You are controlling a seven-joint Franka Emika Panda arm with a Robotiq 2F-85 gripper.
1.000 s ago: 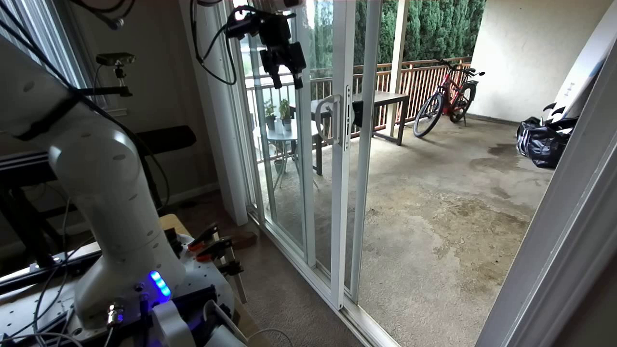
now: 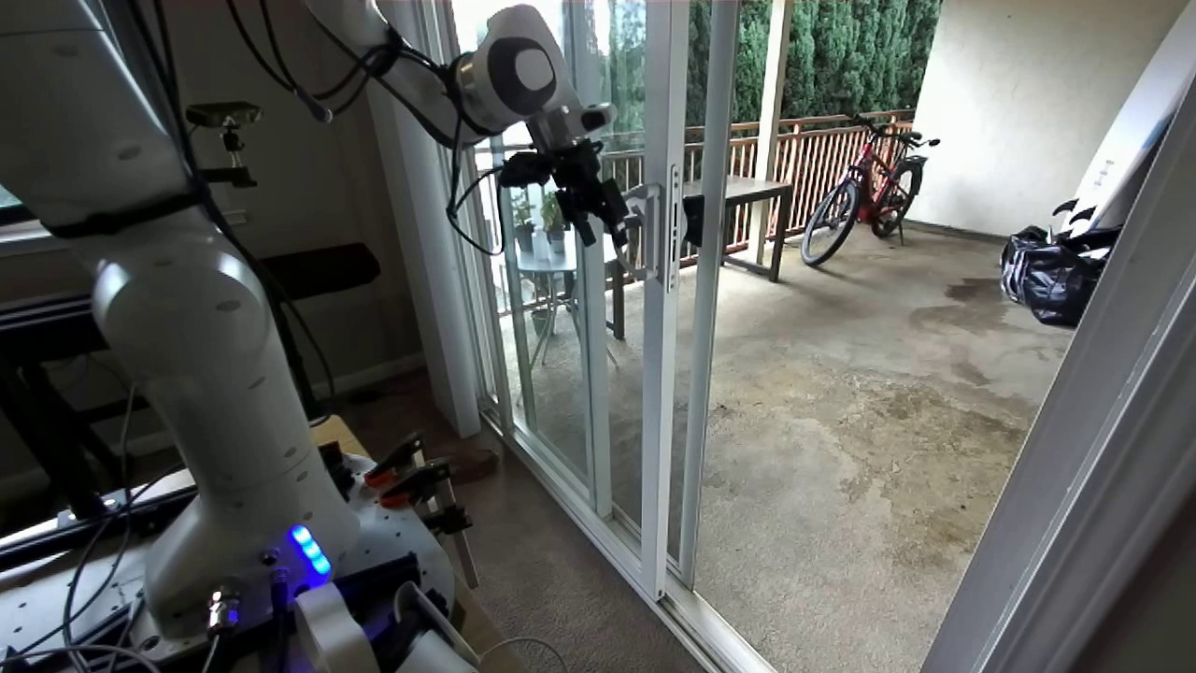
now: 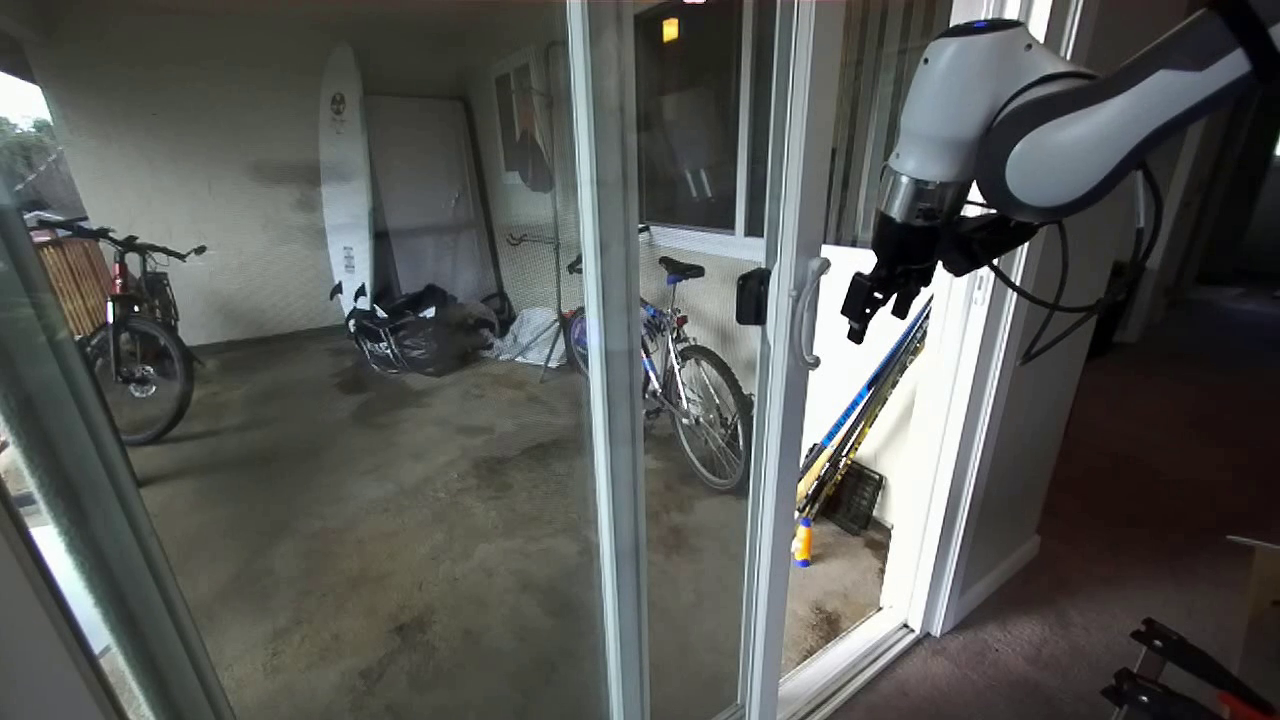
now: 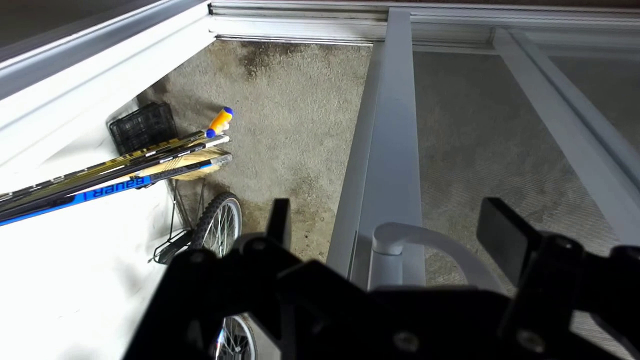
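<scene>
The sliding glass door's white frame (image 2: 659,393) stands upright, with a pale curved pull handle (image 2: 652,230) on its edge. My gripper (image 2: 603,236) is close to that handle, fingers pointing down. In exterior view 2 a gap shows between the gripper (image 3: 877,319) and the handle (image 3: 810,314). From the wrist, the gripper is open, its two fingers far apart. Between them in that view lies the curved lower end of the handle (image 4: 444,238); its upper part is hidden behind the gripper body. No contact can be made out.
The doorway is partly open onto a concrete patio (image 2: 830,449). Outside are a red bicycle (image 2: 863,191), a second bicycle (image 3: 708,396), leaning hockey sticks (image 3: 864,414) and a table (image 2: 757,187). Clamps (image 2: 420,482) sit near the arm's base.
The arm has reached forward. My gripper has come down and to the right in exterior view 1, from above the handle to close beside it. The door looks unmoved.
</scene>
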